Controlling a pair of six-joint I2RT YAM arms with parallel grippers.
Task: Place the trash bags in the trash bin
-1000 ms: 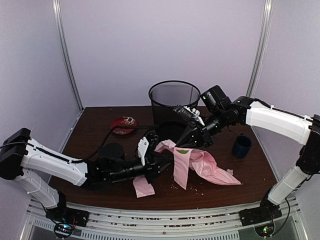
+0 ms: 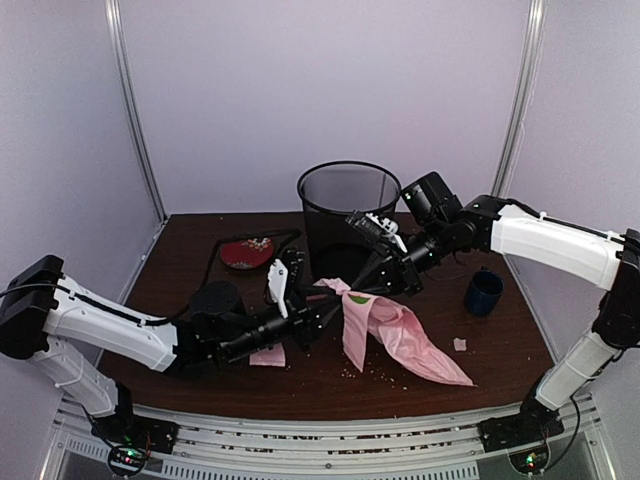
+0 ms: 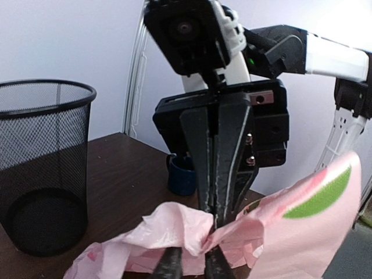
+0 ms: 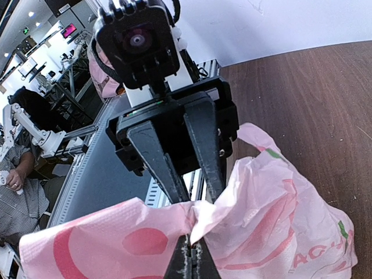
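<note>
The pink trash bag droops toward the table's front right, its upper part bunched between my two grippers. My right gripper is shut on a pinched fold of the bag. Close by on the left, my left gripper has its fingertips apart, with bag film between and around them. A pink piece shows below the left arm; whether it belongs to the same bag is unclear. Behind both grippers, the black mesh trash bin stands upright, with no bag visible inside.
A red patterned dish lies at the back left, partly behind a cable. The dark blue mug stands on the right. Crumbs and a small pink scrap lie near the front of the table.
My left gripper has shifted slightly left and back, and the pink piece below it has moved with it. The bag's hanging end has swung lower and forward. The right arm stays put.
</note>
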